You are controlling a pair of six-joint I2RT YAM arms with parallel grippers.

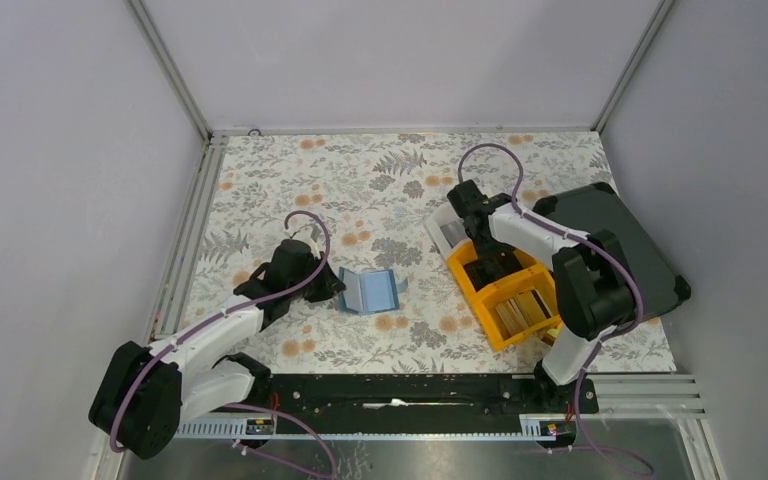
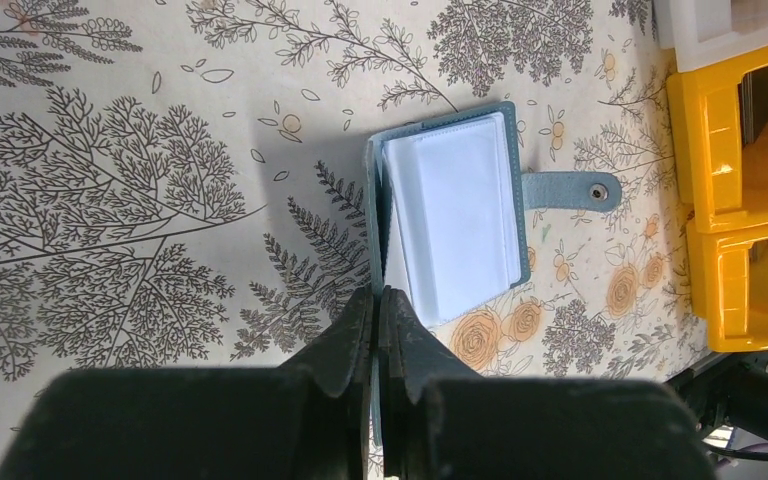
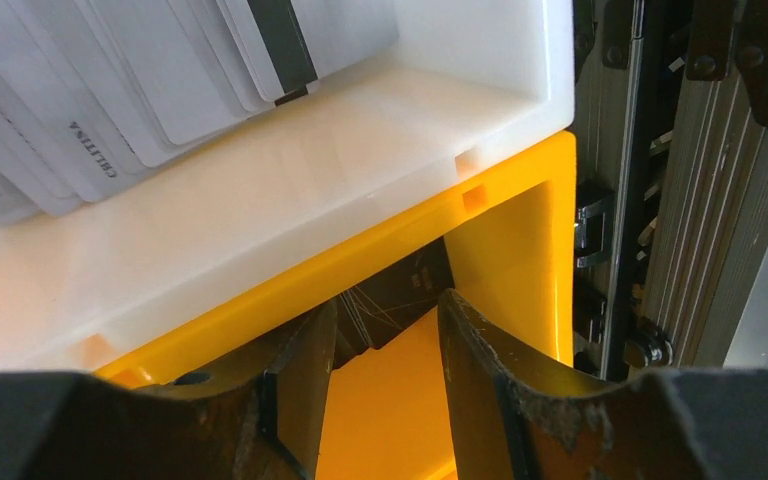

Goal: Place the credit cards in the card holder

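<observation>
The blue card holder lies spread on the cloth, its strap with a snap pointing right. My left gripper is shut on the holder's left cover edge. In the top view the holder sits just right of that gripper. My right gripper stands part open over the middle compartment of the yellow bin, its fingers apart with nothing visible between them. Dark cards lie inside that compartment. Silver-white cards fill the white bin beside it.
The nearest yellow compartment holds several gold and brown cards. A dark case lies at the right, behind the right arm. Patterned cloth is clear at the back and between holder and bins.
</observation>
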